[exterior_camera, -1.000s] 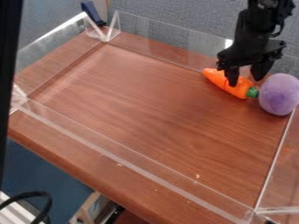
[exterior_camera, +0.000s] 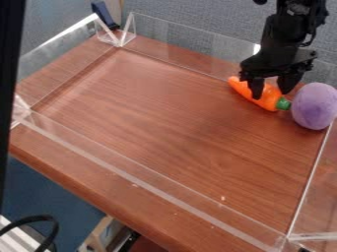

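Observation:
An orange toy carrot with a green top lies at the back right of the wooden board, its top touching or very near a purple round object. My black gripper is down over the middle of the carrot, its fingers on either side or just above it; whether they grip it is hard to tell.
Clear plastic walls border the board on all sides. The middle and left of the board are clear. A dark cable lies outside at the lower left.
The gripper has shifted very slightly over the carrot; the carrot and purple object look essentially unchanged.

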